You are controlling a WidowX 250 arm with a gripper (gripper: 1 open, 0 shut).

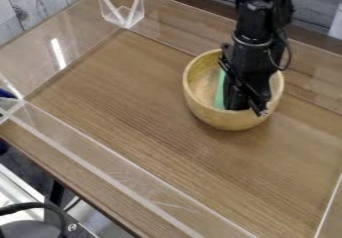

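A wooden bowl (202,103) sits right of the middle on the wooden table (120,142). A green object (219,84) is inside it, mostly hidden behind the black gripper (246,98), which reaches down into the bowl from the top of the view. The fingertips are dark and overlap the object, so I cannot see whether anything is between them.
A clear plastic piece (122,10) stands at the back left. Transparent strips run along the table's left and front edges. The left and front of the table are clear. A black cable (34,210) lies at the bottom left corner.
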